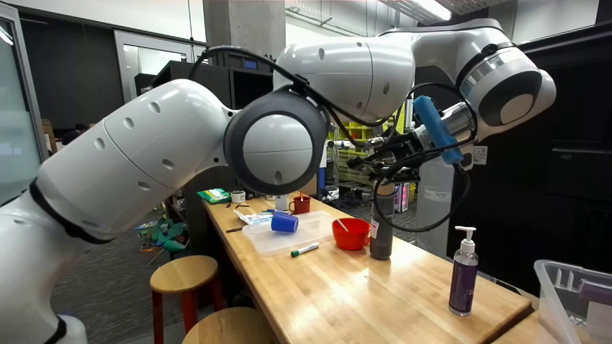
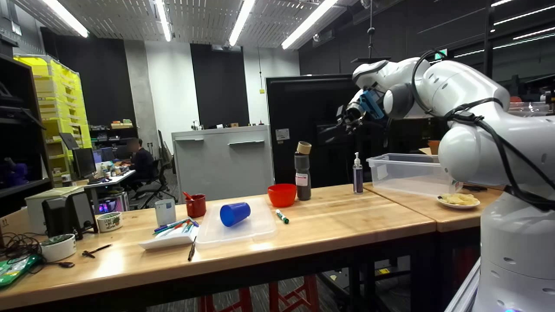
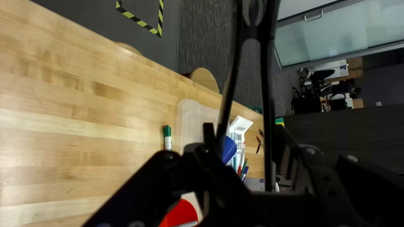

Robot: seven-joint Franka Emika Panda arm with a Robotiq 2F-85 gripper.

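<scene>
My gripper [image 1: 362,171] hangs in the air above the table, its black fingers partly spread with nothing visible between them. In the second exterior view the gripper [image 2: 330,134] is up and to the right of a dark bottle [image 2: 302,177], which has a brown ring-like piece tilted on its top. Beside the bottle sits a red bowl [image 2: 282,195], with a stick-like item in it. A blue cup [image 2: 235,213] lies on its side on a clear plastic lid [image 2: 208,235]. Near the lid lies a green-capped marker [image 3: 167,137]. The wrist view shows dark, blurred gripper parts over the table.
A pump bottle [image 1: 463,275] stands toward the table's near end, and a clear bin [image 2: 411,174] is on the adjoining table. A red mug [image 2: 196,206], a white tray with pens [image 2: 171,239] and a grey cup [image 2: 165,212] stand farther along. The table is bare between the marker and the pump bottle.
</scene>
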